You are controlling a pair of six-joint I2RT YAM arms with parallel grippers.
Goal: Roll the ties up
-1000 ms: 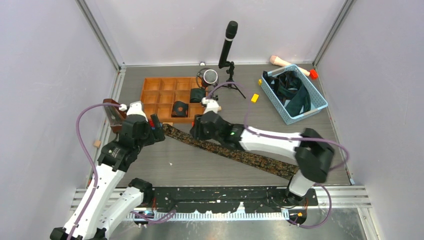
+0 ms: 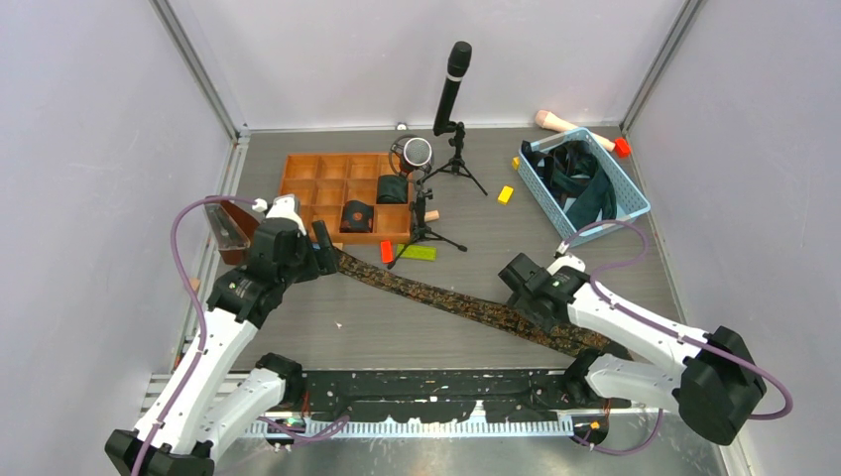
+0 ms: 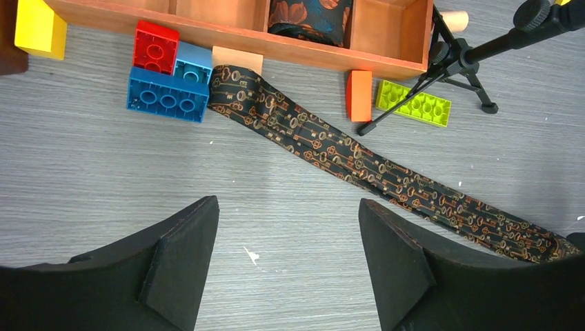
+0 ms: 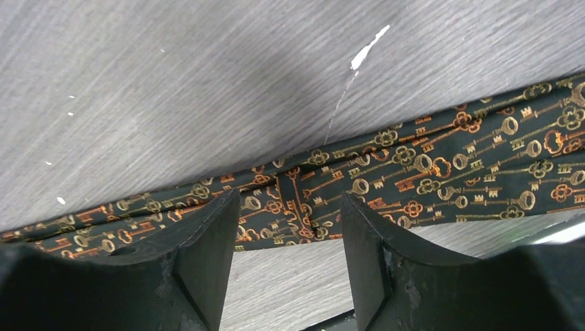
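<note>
A dark patterned tie (image 2: 436,299) lies stretched diagonally across the table, its far end folded beside blocks in the left wrist view (image 3: 241,89). My left gripper (image 2: 325,248) is open above the table near that far end, with nothing between its fingers. My right gripper (image 2: 526,297) is open just over the near part of the tie (image 4: 414,179), which runs beneath its fingertips. Rolled ties (image 2: 358,216) sit in the wooden compartment box (image 2: 307,198), and dark fabric (image 2: 580,183) fills the blue basket (image 2: 625,198).
Toy blocks (image 3: 165,96) and a green brick (image 2: 417,252) lie along the box's front. Tripod stands (image 2: 453,164) with microphones stand at the back centre. The table's middle left of the tie is clear.
My right arm has swung from the centre to the near right, lowering over the tie. My left gripper has shifted slightly right.
</note>
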